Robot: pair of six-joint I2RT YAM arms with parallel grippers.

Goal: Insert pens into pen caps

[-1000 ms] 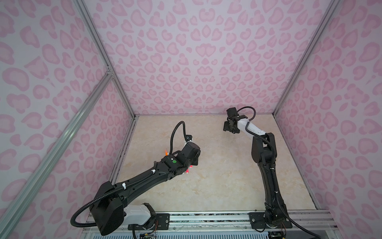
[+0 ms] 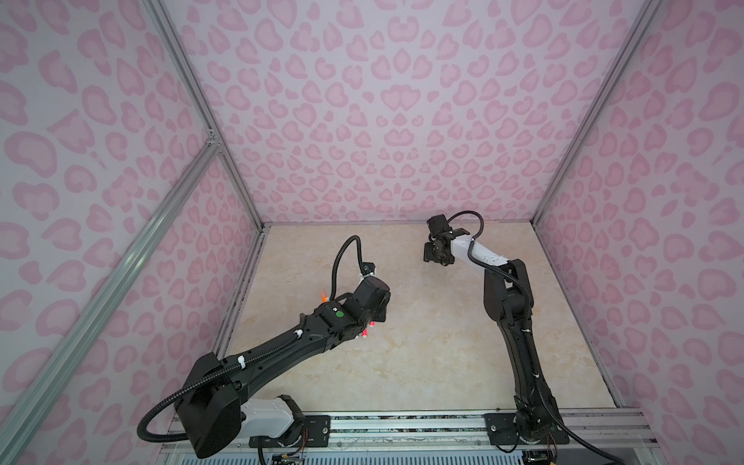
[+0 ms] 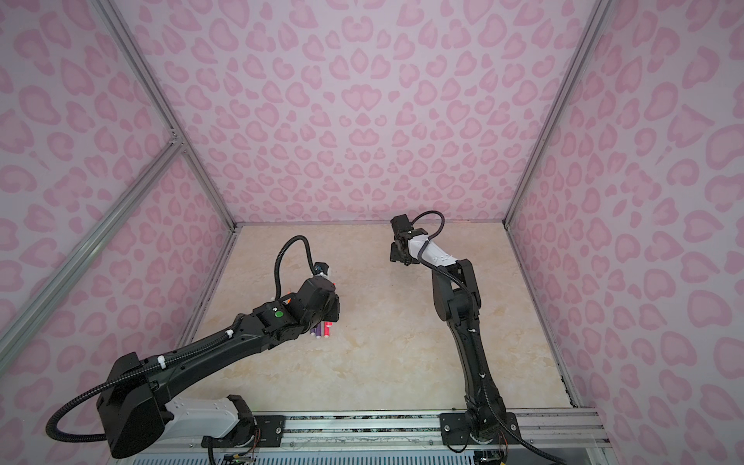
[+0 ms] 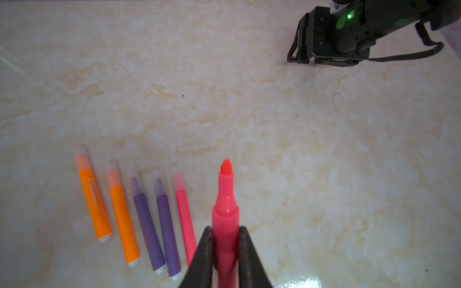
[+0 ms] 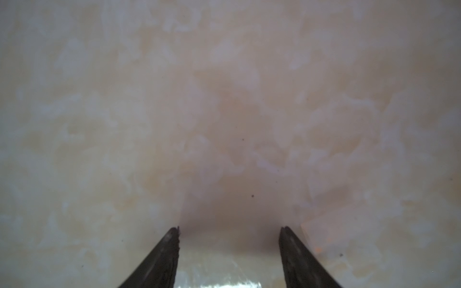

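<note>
In the left wrist view my left gripper is shut on a pink pen [image 4: 225,216], its bare red tip pointing away from the fingers. To the left on the table lie two orange pens [image 4: 93,204], two purple pens [image 4: 148,232] and another pink pen [image 4: 185,220], all with clear caps over their tips. My right gripper stands open above bare table, nothing between its fingers. Beside its right finger a faint see-through shape [image 5: 348,225] lies on the table; whether it is a loose clear cap I cannot tell.
The marbled table [image 2: 434,348] is clear between the two arms and along the front. Behind it rises a pink heart-patterned wall [image 2: 399,116]. The left arm [image 2: 310,341] covers most of the pens in the top left view.
My right gripper has shifted left and a little toward the front of the table. The left arm has not visibly moved.
</note>
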